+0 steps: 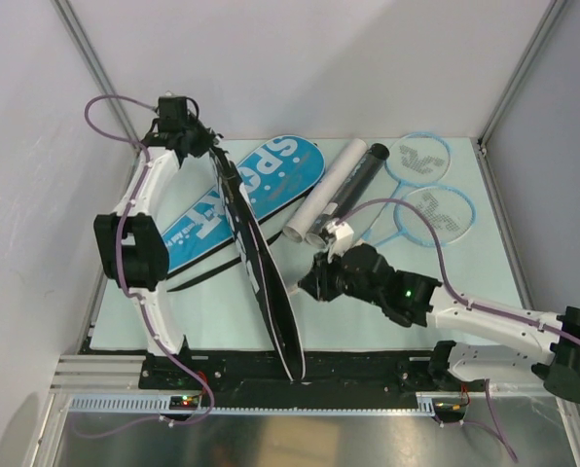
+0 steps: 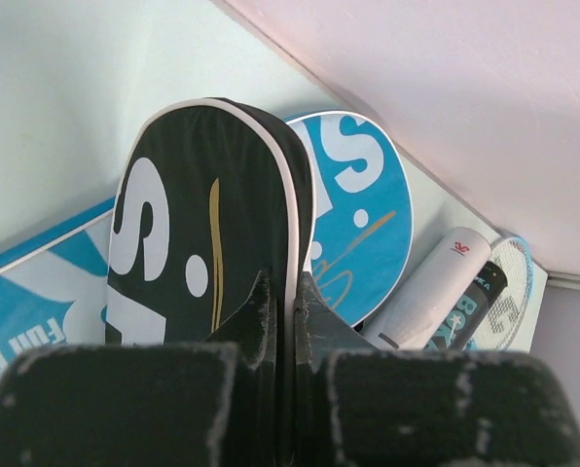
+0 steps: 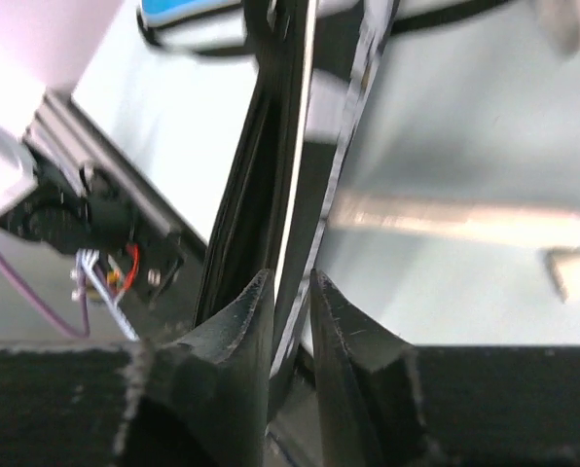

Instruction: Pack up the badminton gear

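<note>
A long black racket bag (image 1: 251, 263) with white edging hangs across the middle of the table, its lower end reaching over the front edge. At the back left my left gripper (image 1: 212, 146) is shut on the bag's rounded top end, its edge pinched between the fingers in the left wrist view. My right gripper stands slightly open at the bag's lower side; white edging runs by its fingertips, but a grip on it does not show. Two light-blue rackets (image 1: 434, 214) lie at the right, their handles partly behind the right arm; one handle (image 3: 407, 214) shows in the right wrist view.
A blue-and-white bag (image 1: 285, 170) lies flat beneath the black one, with a dark strap beside it. White (image 1: 324, 190) and black (image 1: 358, 185) shuttlecock tubes lie between it and the rackets. The wall borders the back; the table's front right is bare under the right arm.
</note>
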